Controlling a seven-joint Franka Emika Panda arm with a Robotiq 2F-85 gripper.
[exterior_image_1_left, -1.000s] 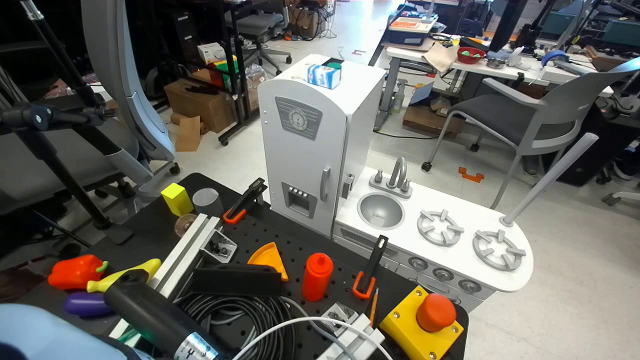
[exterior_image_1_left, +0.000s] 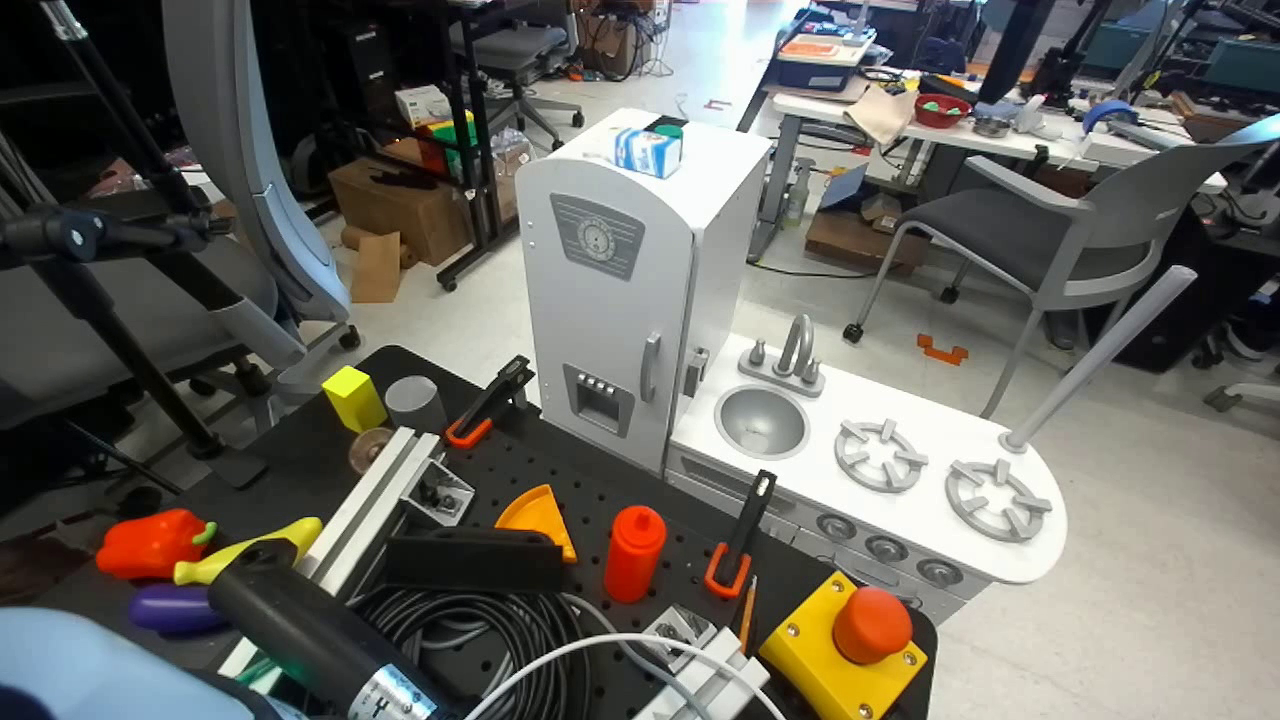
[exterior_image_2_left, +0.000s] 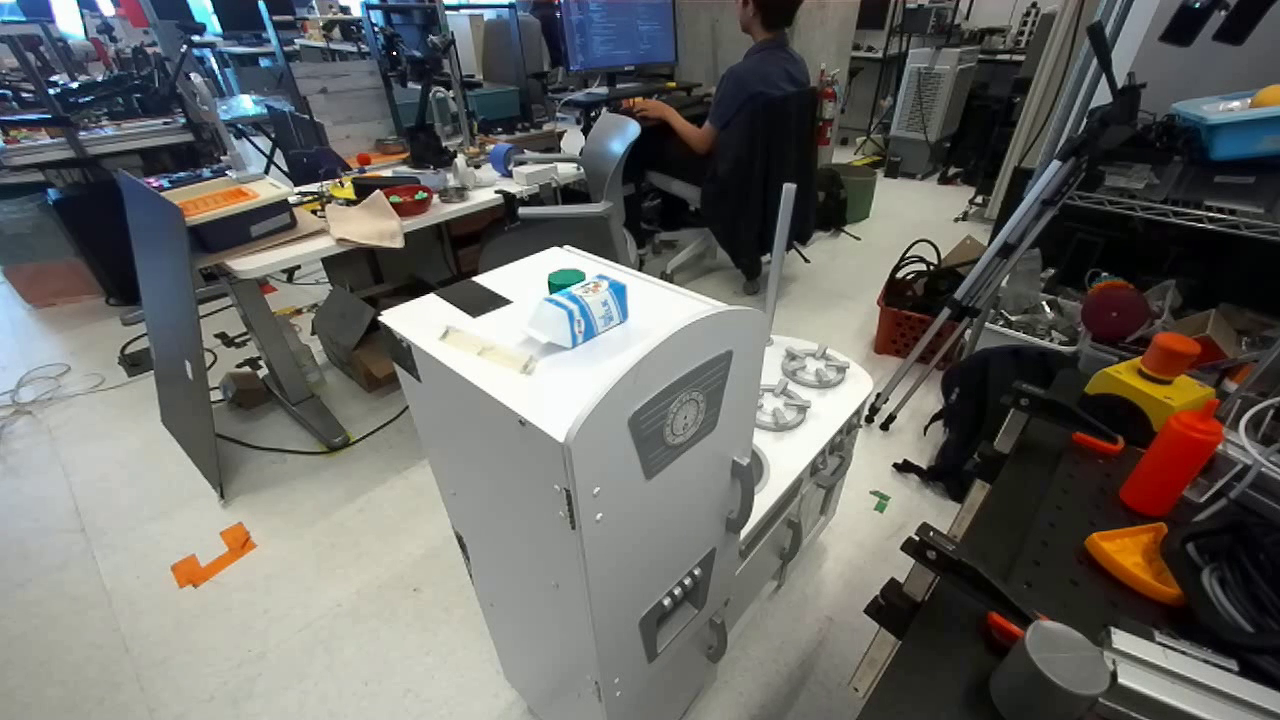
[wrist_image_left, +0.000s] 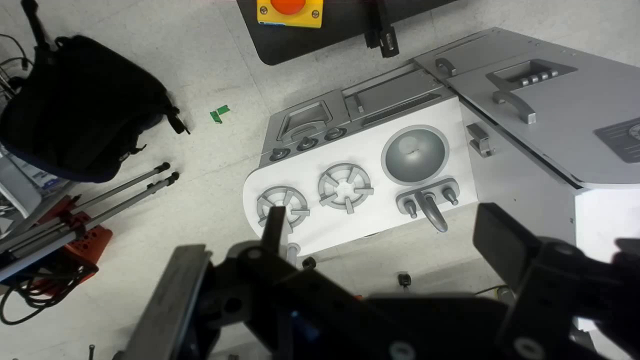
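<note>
Only the wrist view shows my gripper. Its two dark fingers stand wide apart, so it is open, and nothing is held between them. Below it lies the white toy kitchen counter, with a grey sink (wrist_image_left: 415, 155), a faucet (wrist_image_left: 432, 210) and two burners. The tall toy fridge (exterior_image_1_left: 606, 324) stands beside the counter with its door closed. On the fridge top, a blue and white carton (exterior_image_2_left: 582, 312) lies on its side by a green-topped item (exterior_image_2_left: 565, 280).
A black pegboard table (exterior_image_1_left: 576, 480) faces the kitchen. It carries a red bottle (exterior_image_1_left: 635, 553), an orange wedge (exterior_image_1_left: 537, 516), clamps, cables, toy vegetables and a yellow box with a red button (exterior_image_1_left: 846, 646). A grey post (exterior_image_1_left: 1104, 356) rises from the counter's end.
</note>
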